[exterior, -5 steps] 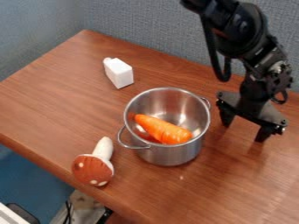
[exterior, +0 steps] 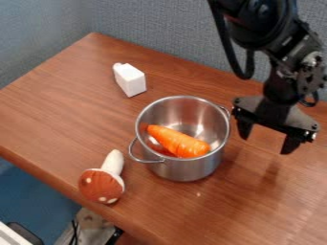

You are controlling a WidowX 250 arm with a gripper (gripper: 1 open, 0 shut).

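A steel pot (exterior: pixel 189 167) with two handles stands on the wooden table, holding an orange carrot (exterior: pixel 177 140). A red-capped toy mushroom (exterior: pixel 99 186) lies to the pot's lower left, and a white block (exterior: pixel 129 78) is behind it to the upper left. My black gripper (exterior: pixel 267 136) hangs open just right of the pot, apart from it, with nothing visible between its fingers.
The table (exterior: pixel 64 105) is clear at the left and at the front right. A grey padded wall (exterior: pixel 160 29) runs along the back. The table's left edge drops to a blue floor, with cables at the lower left.
The pot, carrot, mushroom and block have not moved.
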